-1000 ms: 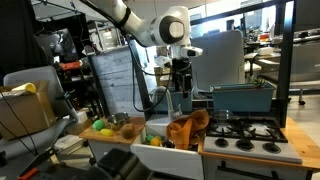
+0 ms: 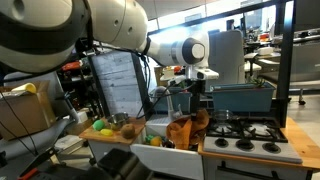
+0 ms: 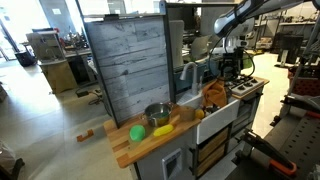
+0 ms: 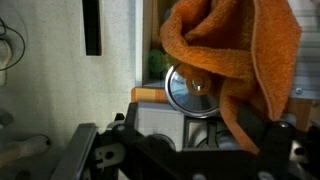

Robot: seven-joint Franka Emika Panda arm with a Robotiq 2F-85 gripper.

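A crumpled orange cloth (image 2: 183,131) lies over the white-fronted sink (image 2: 165,160) beside the stove. From the wrist view, the cloth (image 4: 225,45) fills the upper right, and a round lid with a knob (image 4: 195,88) shows partly beneath it. My gripper stands open, its dark fingers along the bottom of that view. Nothing shows between them. In exterior view 1 the white arm (image 2: 188,50) reaches in from the upper left and points down above the cloth and counter; the exact height is hard to tell.
A gas stove (image 2: 250,138) sits right of the cloth. Toward the left, a wooden counter (image 3: 135,150) carries a metal pot (image 3: 158,115), a green item (image 3: 137,132) and a yellow item (image 3: 164,130). Behind the stove stands a blue-green bin (image 2: 243,97). A faucet (image 3: 188,82) rises near the cloth.
The arm has extended to the right and its wrist has come lower. The cloth and the things on the counter look unmoved.
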